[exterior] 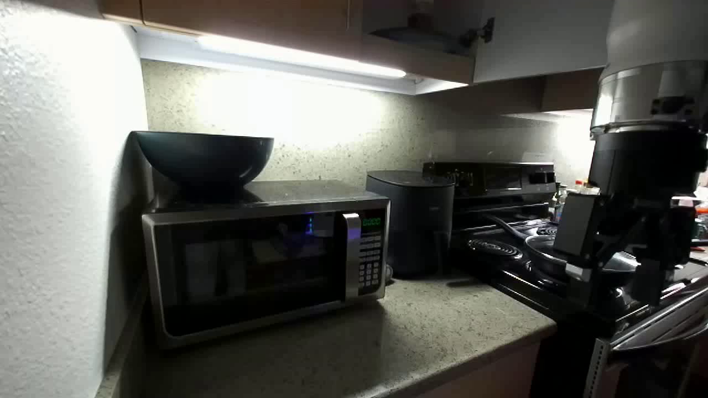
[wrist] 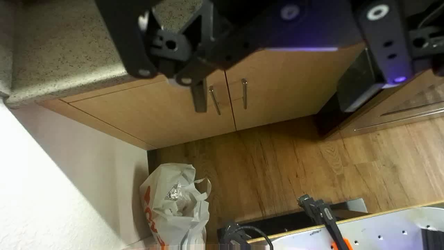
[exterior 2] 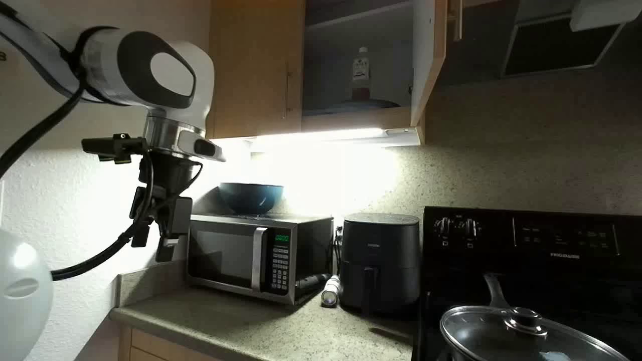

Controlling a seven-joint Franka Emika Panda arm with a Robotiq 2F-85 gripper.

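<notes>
My gripper (exterior: 617, 286) hangs pointing down, its fingers open and the fingers wide apart. In the wrist view the gripper has nothing between its fingertips; the lower cabinet doors (wrist: 287, 89) and wooden floor show beyond it. Exterior view 2 has the gripper (exterior 2: 154, 245) in the air to the left of the microwave (exterior 2: 225, 250), apparently in front of the counter. A dark blue bowl (exterior 2: 251, 197) rests on top of the microwave. Right of the microwave stands a black air fryer (exterior 2: 385, 258).
On the stove sits a pan under a glass lid (exterior 2: 481, 331). One upper cabinet door (exterior 2: 428, 60) hangs open, showing a bottle (exterior 2: 361, 75) inside. A flashlight-like object (exterior 2: 330, 291) lies by the air fryer. The counter front (exterior 2: 241, 322) is clear. A white bag (wrist: 174, 208) occupies the floor.
</notes>
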